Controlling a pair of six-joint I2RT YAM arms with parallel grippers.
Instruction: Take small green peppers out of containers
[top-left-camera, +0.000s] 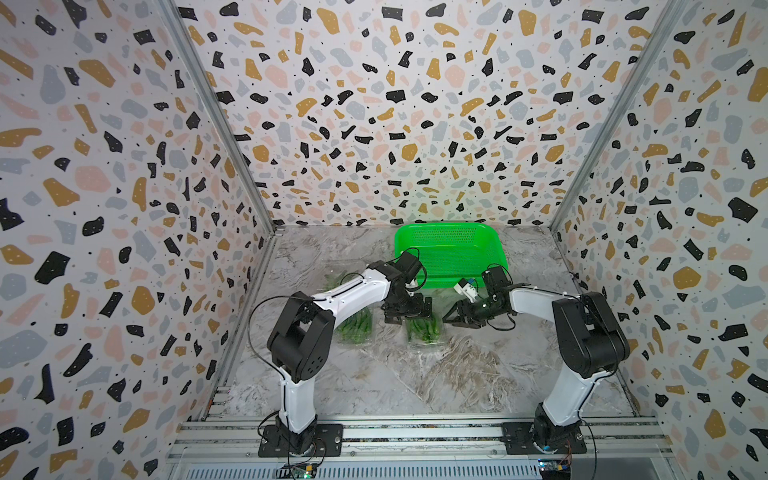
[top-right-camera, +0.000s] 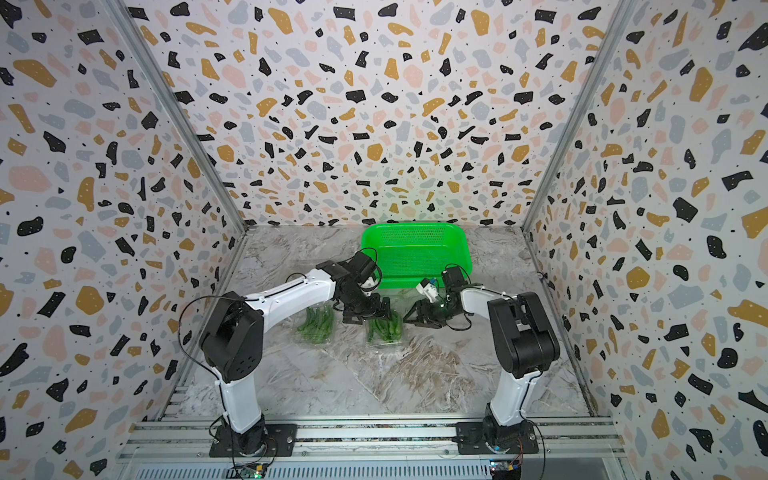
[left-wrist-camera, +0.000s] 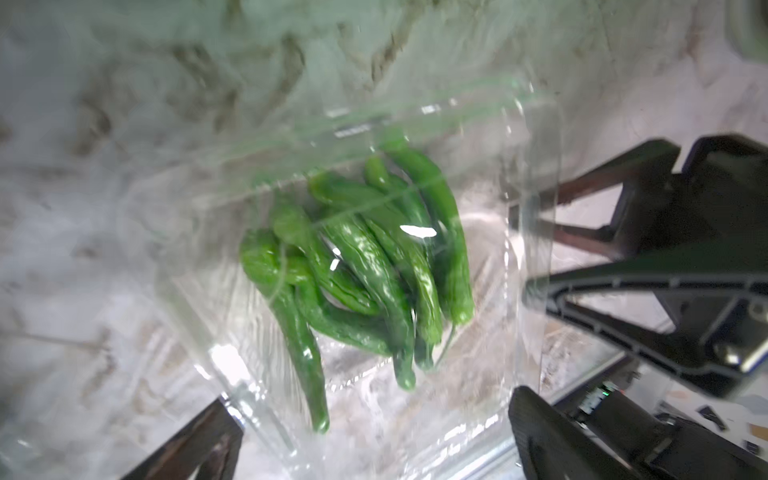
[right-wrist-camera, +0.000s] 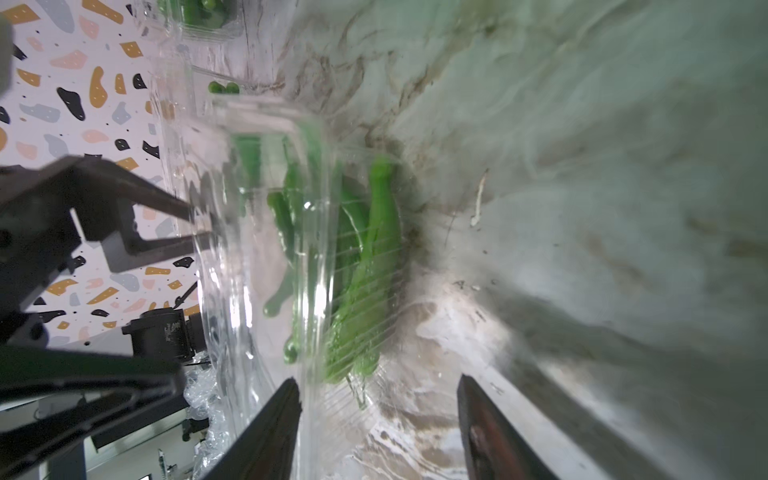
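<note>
A clear plastic container (left-wrist-camera: 528, 376) holding several small green peppers (left-wrist-camera: 360, 256) lies below my left gripper. That gripper stands open, its two fingers wide apart over the container, with no pepper between them. My right gripper is at the container's right side, its fingers apart and near the clear wall (right-wrist-camera: 324, 264). Whether the wall lies between them is unclear. From above, the peppers (top-left-camera: 424, 326) show between the two grippers, partly hidden by the left one.
Behind the arms sits a green basket (top-left-camera: 448, 260), its visible floor empty. More containers of peppers (top-right-camera: 317, 322) lie to the left, partly under the left arm. The tabletop in front (top-left-camera: 472, 368) is clear.
</note>
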